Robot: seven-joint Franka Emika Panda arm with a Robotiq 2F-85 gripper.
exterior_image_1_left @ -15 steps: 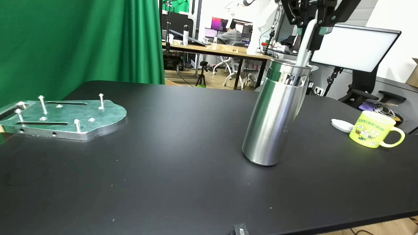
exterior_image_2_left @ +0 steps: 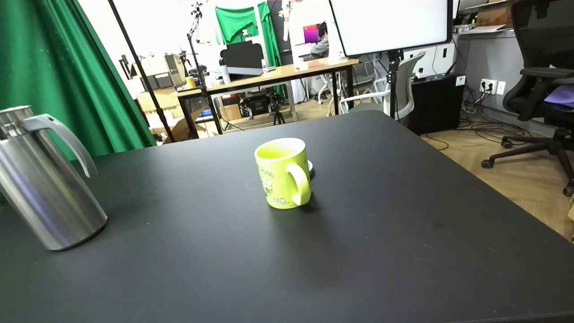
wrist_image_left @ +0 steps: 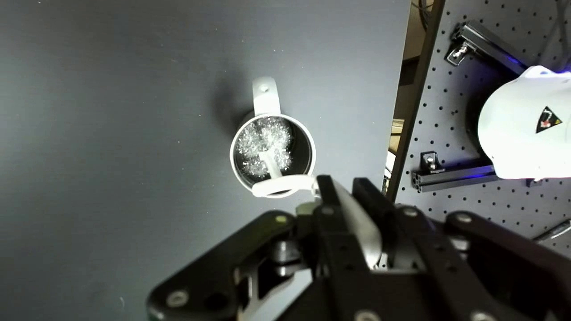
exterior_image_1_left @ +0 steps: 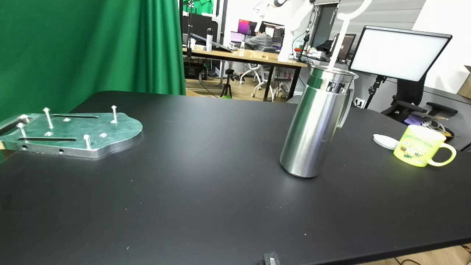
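A tall steel pitcher (exterior_image_1_left: pixel 314 128) with a grey handle stands on the black table, and its side also shows in the second exterior view. From its mouth rises the white, curved shaft of a brush (exterior_image_1_left: pixel 338 44), the upper end cut off by the frame's top. Looking down in the wrist view, the bristle head (wrist_image_left: pixel 265 143) sits inside the pitcher's rim (wrist_image_left: pixel 233 160). The bent white handle runs from it to my gripper, which is shut on it. Neither exterior view shows the gripper. How deep the bristles reach is unclear.
A yellow-green mug (exterior_image_2_left: pixel 284 173) stands on the table with a small white disc (exterior_image_1_left: pixel 385 141) beside it. At the far left lies a metal plate (exterior_image_1_left: pixel 84 128) with upright bolts. The table's middle is clear. A table edge (wrist_image_left: pixel 399 96) runs close to the pitcher.
My gripper has risen out of exterior view 1, and more of the white brush shaft shows above the rim. The pitcher's base has shifted slightly right and away, its handle now more visible.
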